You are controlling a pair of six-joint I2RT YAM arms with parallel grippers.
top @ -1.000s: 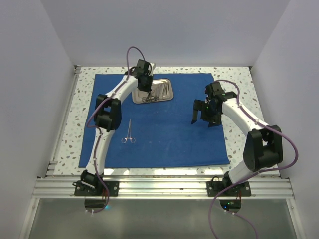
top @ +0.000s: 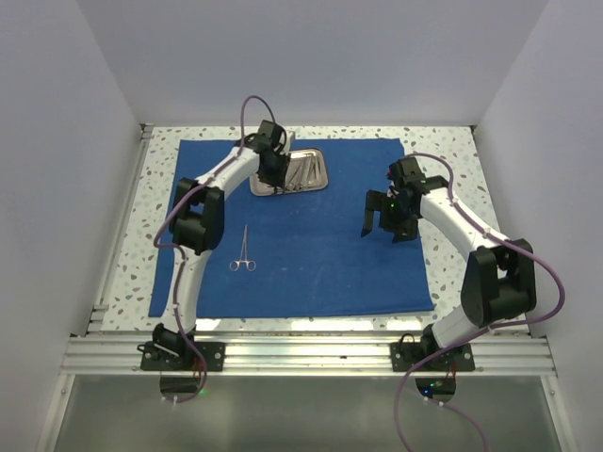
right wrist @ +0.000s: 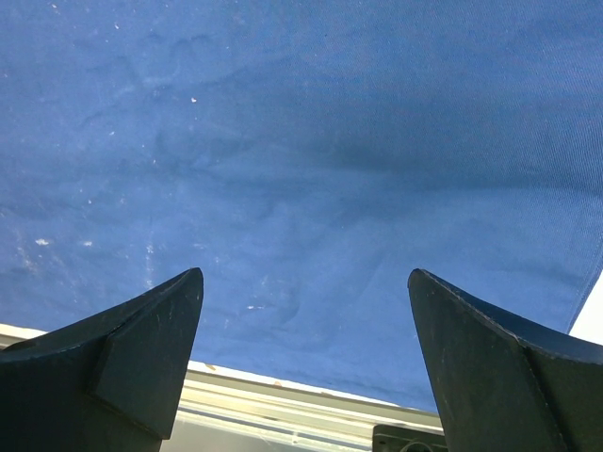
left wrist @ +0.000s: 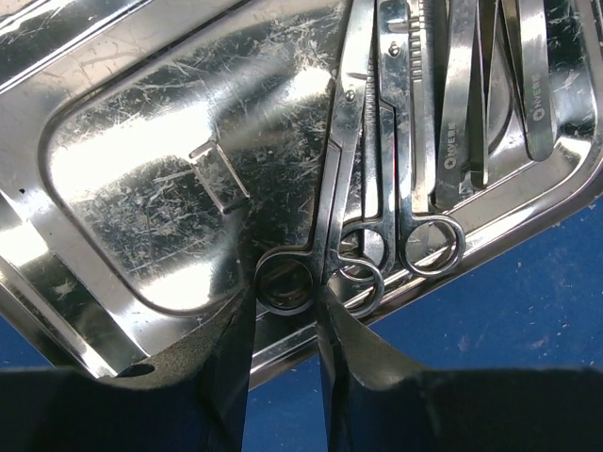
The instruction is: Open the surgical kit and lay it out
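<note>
Inside the metal tray (left wrist: 141, 85), scissor-like instruments (left wrist: 350, 94) and several tweezers (left wrist: 535, 85) lie side by side at the right in the left wrist view. My left gripper is open, its fingertips either side of the nearest ring handle (left wrist: 285, 309) by the tray's front rim; contact cannot be told. A small bent metal clip (left wrist: 220, 176) lies on the bare tray floor. On the blue cloth (top: 311, 245), one clamp (top: 243, 252) rests alone at left, rings toward the front. Over the cloth's right side, my right gripper stands open and empty.
Bare cloth fills the middle and front right. The left arm partly covers the tray's left end in the top view. A speckled white table surface (top: 452, 141) shows around the cloth, and a metal rail (top: 311, 350) runs along the front.
My left gripper came forward to the tray's front rim by the ring handles. The right arm, tray and lone clamp have not visibly moved.
</note>
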